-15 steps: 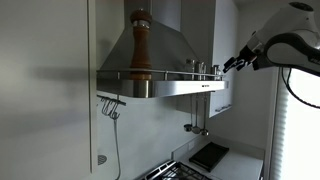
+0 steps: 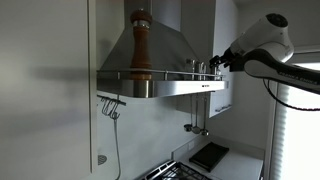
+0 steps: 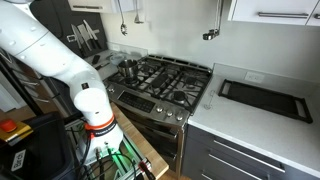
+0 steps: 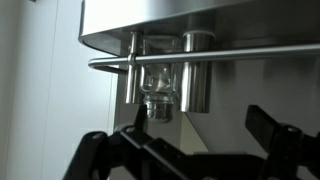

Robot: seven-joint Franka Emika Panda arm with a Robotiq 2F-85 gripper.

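Beyond the far end of the range hood, my gripper [image 2: 222, 62] hangs near the hood's railed shelf. In the wrist view my gripper is open, its two dark fingers wide apart with nothing held between them. Behind the rail [image 4: 240, 52] are a clear glass jar [image 4: 158, 78], a shiny metal cylinder [image 4: 197, 75] and a narrower metal one [image 4: 133, 70]. These appear upside down there, apart from the fingers. The small containers [image 2: 198, 69] on the shelf's far end show in exterior view 1.
A tall wooden pepper mill [image 2: 141, 45] stands at the hood's near end. Below are a gas stove [image 3: 165, 85], a pot [image 3: 128, 68] and a black tray [image 3: 265, 101] on the white counter [image 3: 235, 125]. Utensils [image 2: 196, 127] hang under the hood.
The arm has come down and moved left in exterior view 1, bringing the gripper closer to the containers at the shelf's far end. The shelf items have not moved.
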